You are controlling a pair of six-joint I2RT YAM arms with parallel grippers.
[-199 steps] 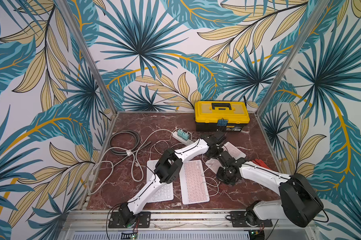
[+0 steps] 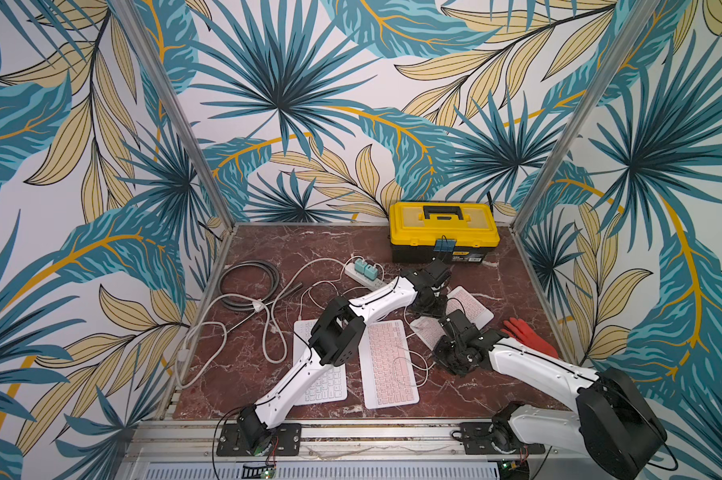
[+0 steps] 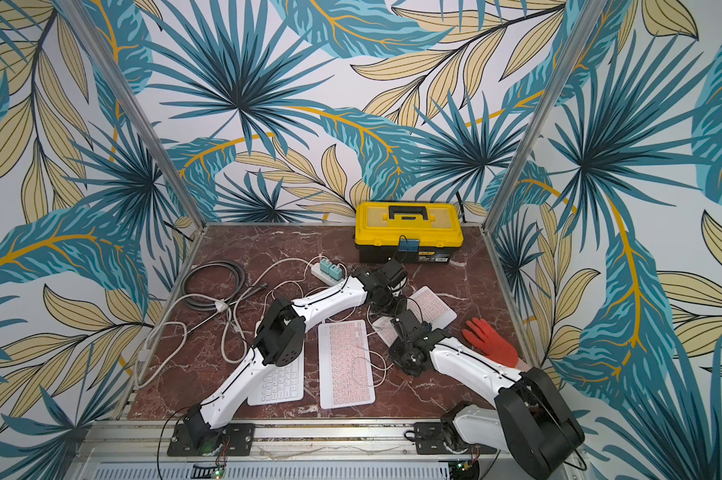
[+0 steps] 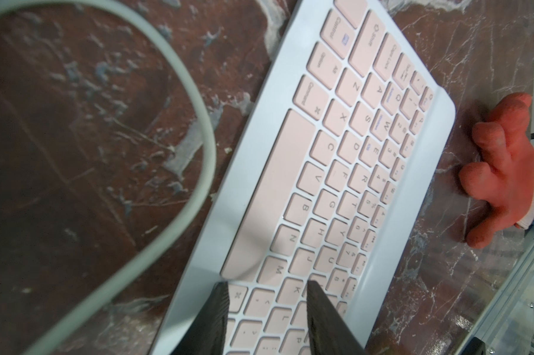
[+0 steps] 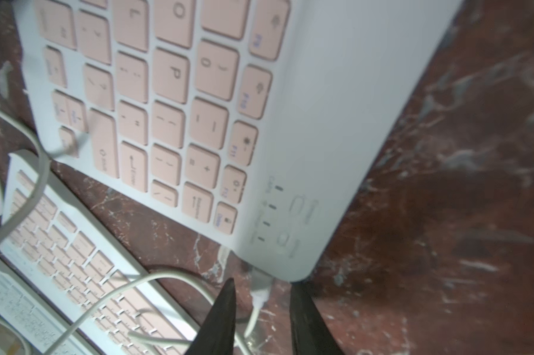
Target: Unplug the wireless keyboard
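The rear pink-keyed keyboard (image 2: pixel 472 306) lies askew at the right. My left gripper is over its keys, fingers apart with nothing seen held. In the right wrist view, a white cable plug (image 5: pixel 261 285) sits at the corner of this keyboard (image 5: pixel 296 219), with a cable leading from it. My right gripper is at that plug, its fingertips either side of it and apart. Two more keyboards lie at front centre, one pink-keyed (image 2: pixel 389 364), one white (image 2: pixel 324 384) partly under the left arm.
A yellow toolbox (image 2: pixel 445 220) stands at the back right, a power strip (image 2: pixel 361 273) at back centre. A red glove (image 2: pixel 529 336) lies at the right edge. Looped cables crowd the left side. The two grippers are close together.
My right arm has shifted a little toward the front and right, uncovering more of the glove. My left arm looks nearly unmoved, and the rear keyboard appears slightly shifted.
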